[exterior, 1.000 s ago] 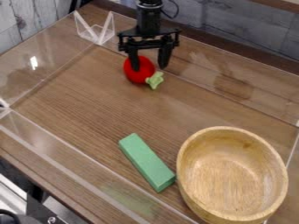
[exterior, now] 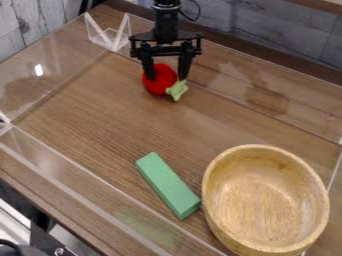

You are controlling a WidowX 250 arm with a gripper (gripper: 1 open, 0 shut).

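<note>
My black gripper [exterior: 167, 62] hangs at the back middle of the wooden table, over a round red object [exterior: 159, 82] with a pale green part [exterior: 177, 90] at its lower right. The fingers reach down on either side of the red object's top; whether they grip it is unclear.
A green block [exterior: 168, 186] lies at the front middle, with a large tan bowl [exterior: 263, 198] to its right. A clear plastic piece [exterior: 107, 30] stands at the back left. The left and centre of the table are mostly bare.
The gripper has shifted very slightly to the left. The block and bowl are unmoved.
</note>
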